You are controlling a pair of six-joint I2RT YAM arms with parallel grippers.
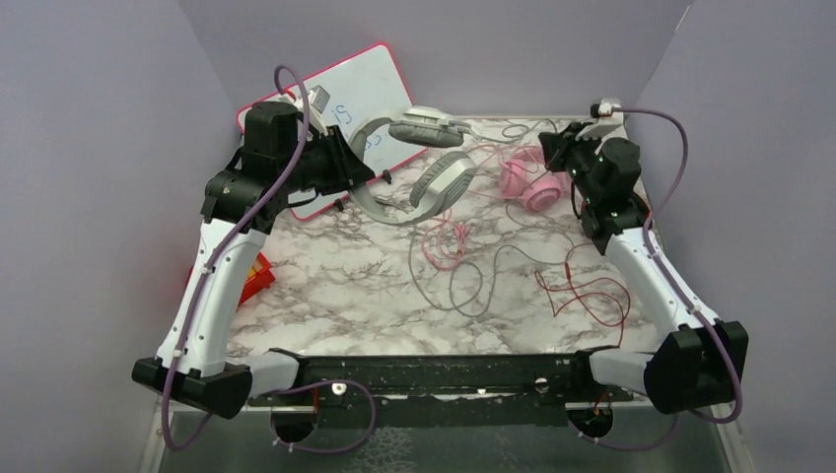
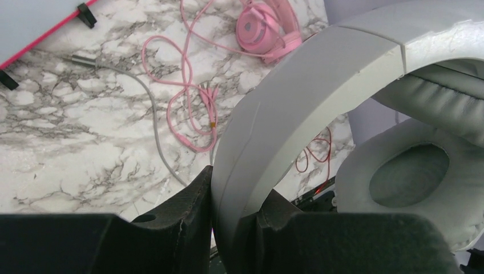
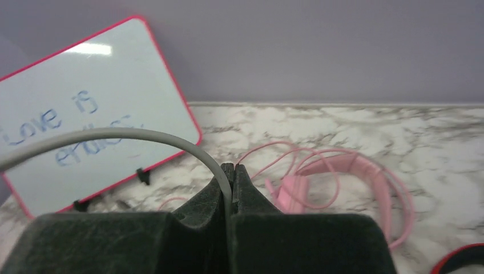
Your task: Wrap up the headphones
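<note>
My left gripper [image 1: 357,169] holds the white headphones [image 2: 308,85] by the headband, in the air over the upper middle of the table [image 1: 325,296], their grey ear cups [image 1: 441,185] hanging to its right. My right gripper [image 1: 550,148] is raised at the back right, shut on the grey cable [image 3: 165,137], which arcs from the left into its fingertips. More grey cable [image 2: 154,114] lies in loose loops on the marble top.
Pink headphones [image 1: 542,194] and a tangled pink cable [image 1: 444,246] lie on the table. A whiteboard [image 1: 375,89] stands at the back left, a red box [image 1: 258,281] at the left edge. Red cable [image 1: 592,296] lies front right. The front middle is fairly clear.
</note>
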